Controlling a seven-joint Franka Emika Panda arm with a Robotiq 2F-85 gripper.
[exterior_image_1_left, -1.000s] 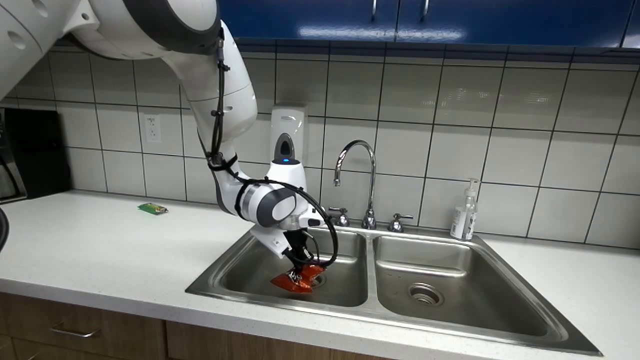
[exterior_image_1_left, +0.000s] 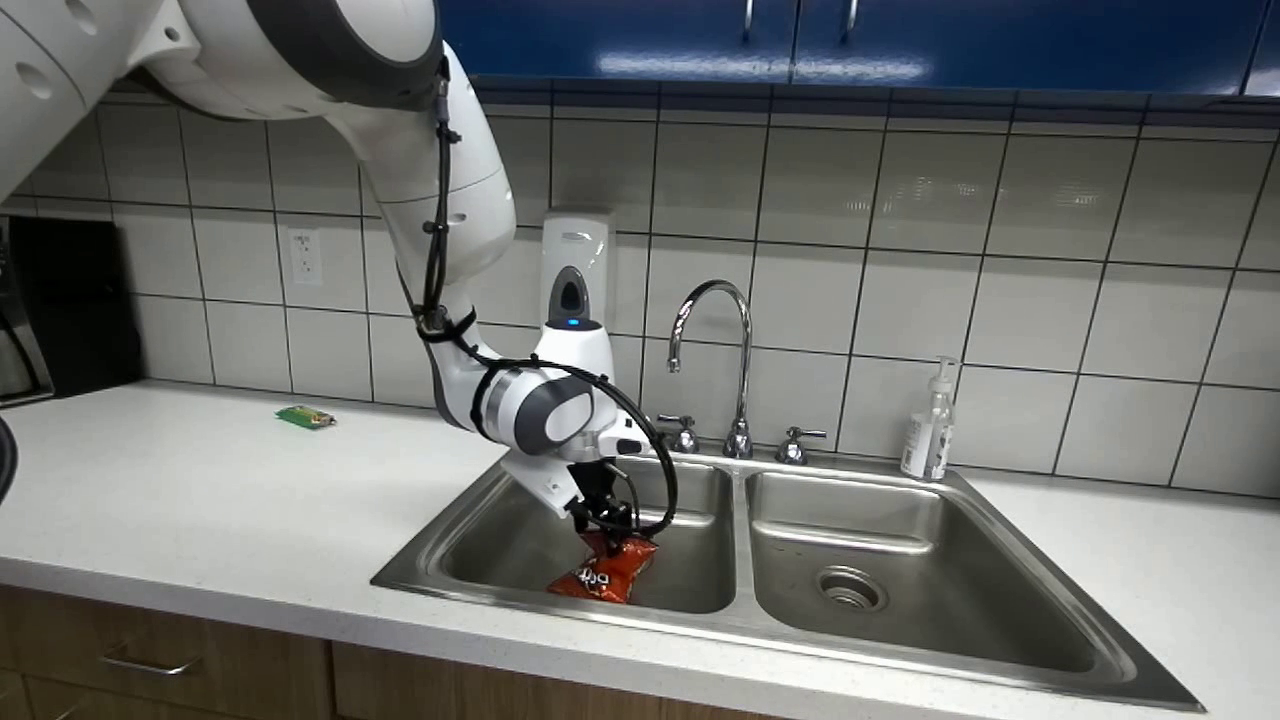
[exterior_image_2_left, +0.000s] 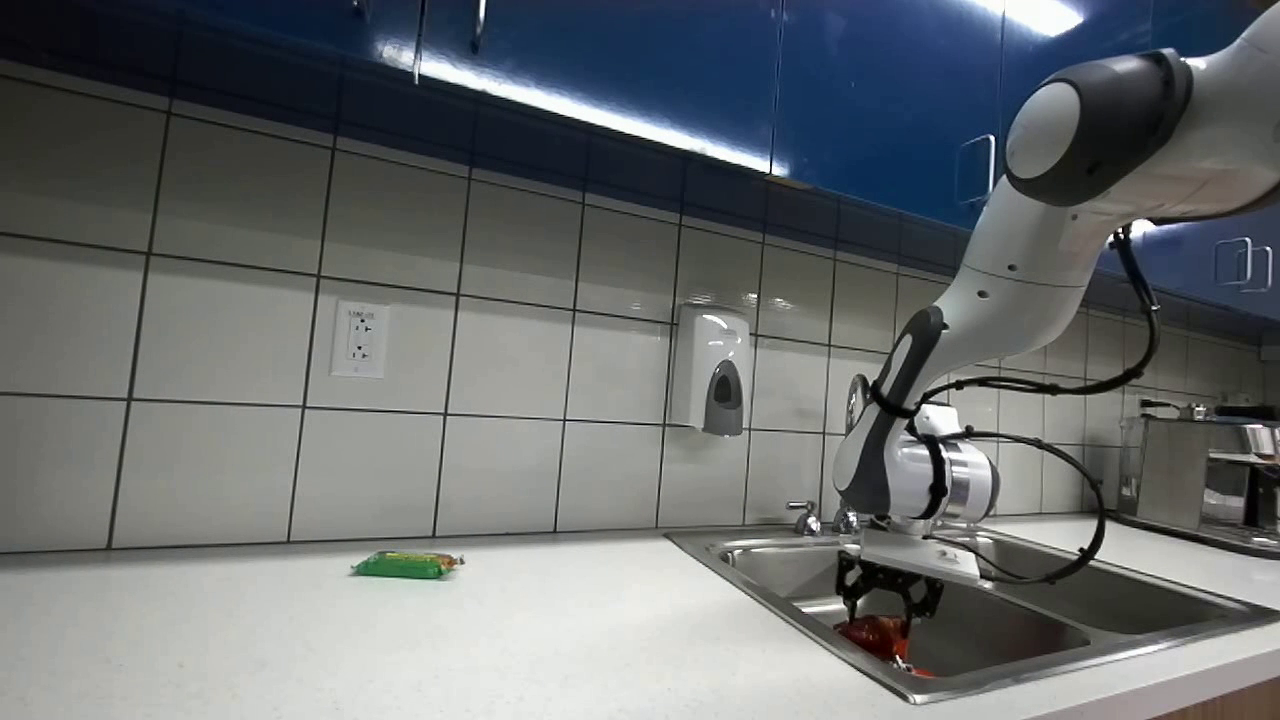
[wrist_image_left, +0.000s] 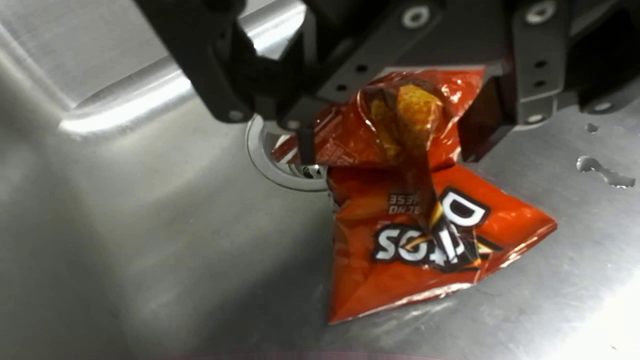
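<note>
A red Doritos bag (wrist_image_left: 384, 270) lies in the left sink basin, its upper part creased and its lower part spread over the metal. In the wrist view my gripper stands above it with its fingers well apart, one on either side of the bag's upper end. Contact between the fingers and the bag cannot be made out. From the front, the gripper (exterior_image_1_left: 608, 534) points down into the basin just over the bag (exterior_image_1_left: 603, 574). The second exterior view shows the spread fingers (exterior_image_2_left: 912, 606) above the red bag (exterior_image_2_left: 879, 636).
A basin divider (exterior_image_1_left: 744, 546) separates the empty right basin (exterior_image_1_left: 924, 600). Behind stands the faucet (exterior_image_1_left: 741, 360), with a soap bottle (exterior_image_1_left: 931, 426) to the right. On the left counter lies a green packet (exterior_image_1_left: 306, 416); most of that counter is clear.
The red bag has dropped lower and now rests in the basin, turned somewhat. My fingers have spread apart, while the arm has stayed nearly still.
</note>
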